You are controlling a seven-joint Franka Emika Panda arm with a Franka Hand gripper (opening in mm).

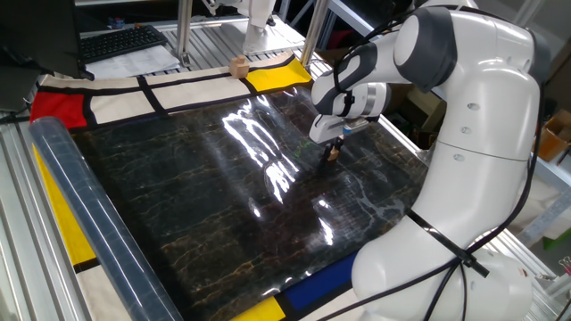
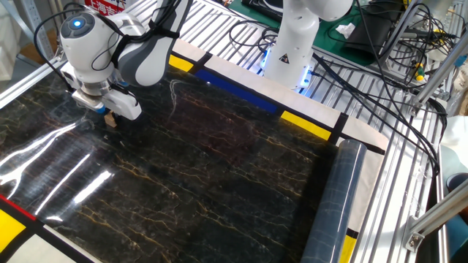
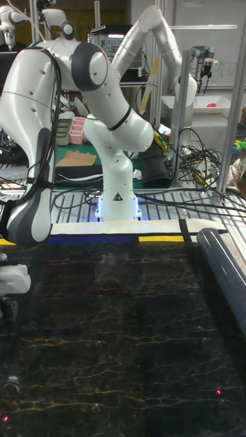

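A small wooden block [image 1: 334, 155] is at the right part of the dark marbled mat [image 1: 196, 205]. My gripper [image 1: 333, 152] reaches down over it, its dark fingers close against the block's sides, and looks shut on it. From the opposite side, the block [image 2: 110, 119] shows just under the hand, low at the mat. Whether it touches the mat is hard to tell. At the left edge of exterior view 3 only part of the hand [image 3: 13, 279] shows, and the block cannot be made out there.
A second wooden block [image 1: 238, 67] sits on the patterned cloth's far border. The clear sheet's rolled end [image 1: 98, 214] lies along the mat's left side. A keyboard [image 1: 120, 42] stands beyond. Mid-mat is bare, with strong glare. Another white arm [image 2: 289, 58] stands beside the table.
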